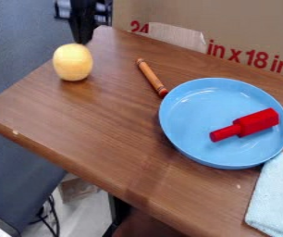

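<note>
My black gripper (81, 28) is at the top left, only its lower part in the frame, just above a pale yellow round fruit (72, 63) that sits at the table's far left edge. Whether the fingers are open or shut is unclear. An orange stick-like object (153, 78) lies to the right of the fruit. A blue plate (193, 106) holds a red rolling-pin-like object (245, 126).
A light cloth (276, 196) lies at the right front corner. A cardboard box (243, 32) stands along the back. The wooden table (101, 139) is bare at the middle and front left. Cables hang below its left edge.
</note>
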